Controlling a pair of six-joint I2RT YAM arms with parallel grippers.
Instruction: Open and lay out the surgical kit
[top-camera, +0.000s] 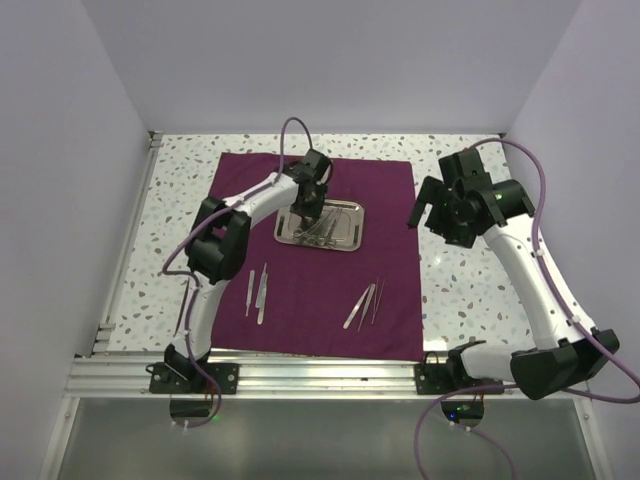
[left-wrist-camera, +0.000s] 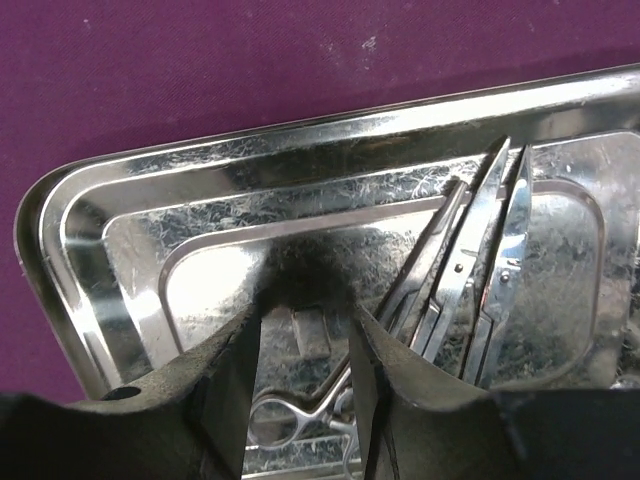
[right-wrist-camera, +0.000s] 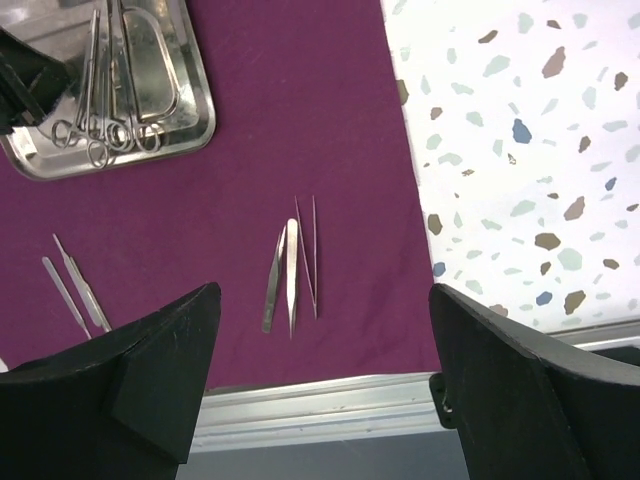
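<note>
A steel tray (top-camera: 347, 230) lies on the purple cloth (top-camera: 320, 300), holding several scissor-like instruments (left-wrist-camera: 464, 270) with ring handles (right-wrist-camera: 118, 135). My left gripper hangs low over the tray, fingers part open around a gap above a ring-handled instrument's end; I see nothing clearly held. Tweezers (top-camera: 361, 305) lie at the cloth's lower right, slim instruments (top-camera: 261, 295) at its lower left. My right gripper (top-camera: 429, 205) stands open above the speckled table's right side, nothing between its fingers.
The cloth's middle below the tray is clear. The speckled table (right-wrist-camera: 510, 110) is bare at the right. Grey walls border the sides and back, and a metal rail runs along the front.
</note>
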